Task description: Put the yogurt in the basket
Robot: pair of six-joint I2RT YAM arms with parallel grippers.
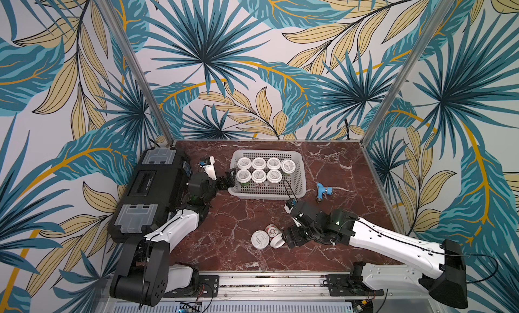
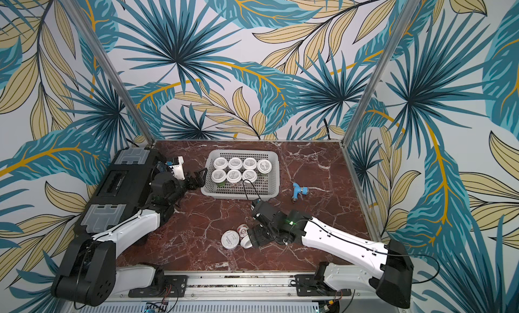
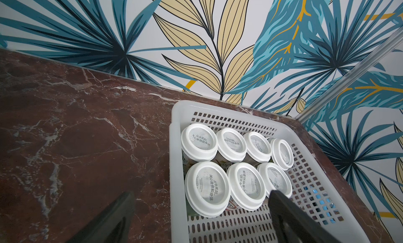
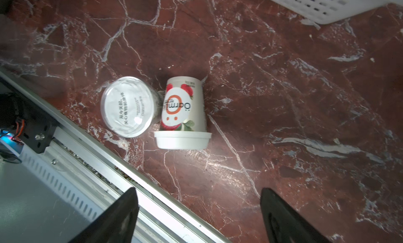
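A yogurt cup (image 4: 183,106) with a red fruit print lies on its side on the table, its white lid toward the front edge in the right wrist view. Against its left stands another cup, upright, showing its round white lid (image 4: 128,107). My right gripper is spread open just short of the fallen cup, with nothing between its fingers. The pale basket (image 1: 267,196) stands at the back, holding several lidded yogurt cups (image 3: 207,188). Beside its left wall is my left gripper, open and empty.
A black toolbox (image 1: 145,188) fills the table's left side. Right of the basket lies a light blue object (image 1: 323,191). The basket's front right corner is bare, and the table between basket and loose cups is clear.
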